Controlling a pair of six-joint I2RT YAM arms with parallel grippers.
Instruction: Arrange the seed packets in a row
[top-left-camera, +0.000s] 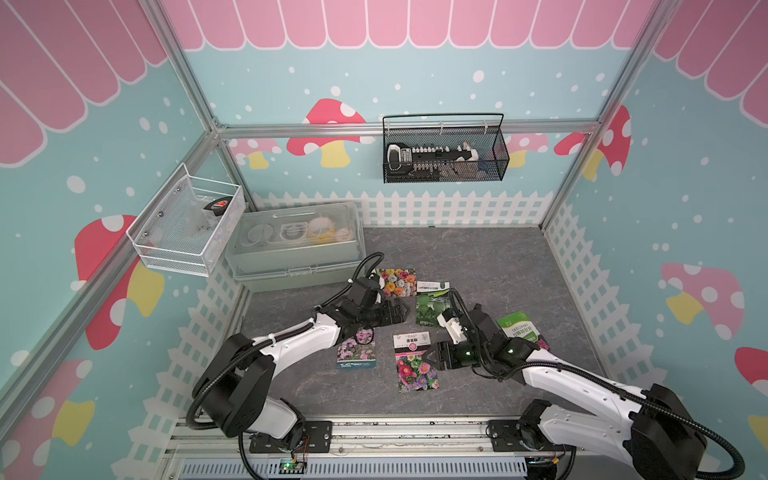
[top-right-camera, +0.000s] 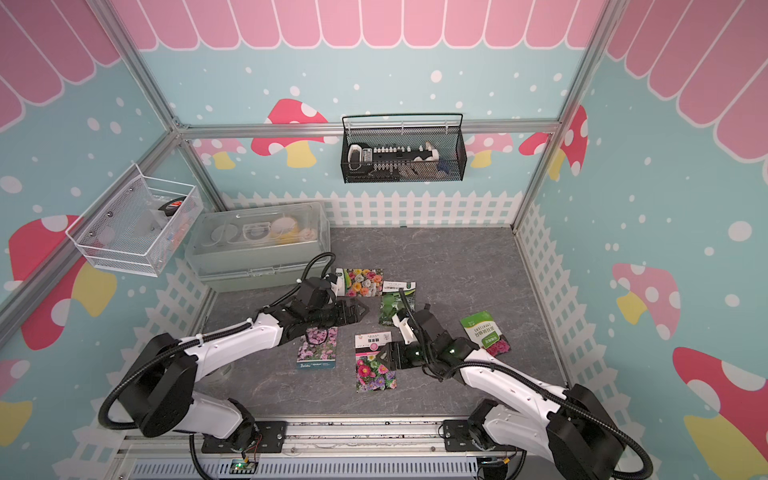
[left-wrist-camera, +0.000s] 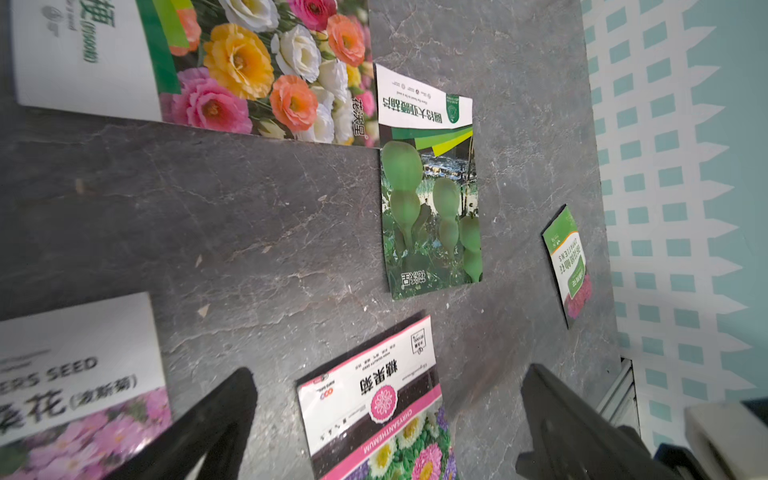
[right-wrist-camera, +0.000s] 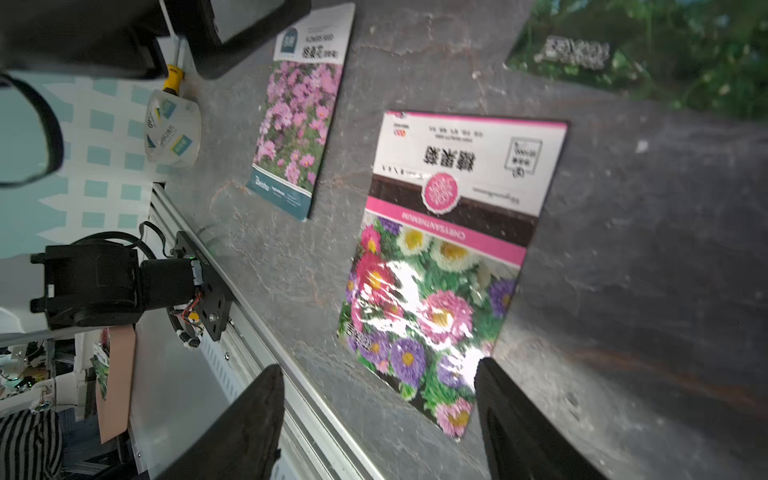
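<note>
Several seed packets lie flat on the grey table. The pink cosmos packet is at the left, partly under my left arm. To its right lies the chrysanthemum packet, with my right gripper open above its right side. Behind are an orange-and-white flower packet and a green gourd packet, their edges almost meeting. A green-and-white packet rests tilted at the far right, apart from the others. My left gripper is open over bare table between the front and back packets, nothing between its fingers.
A lidded pale green box fills the back left corner. White and black wire baskets hang on the walls. A tape roll stands near the left arm. The table's back right is bare.
</note>
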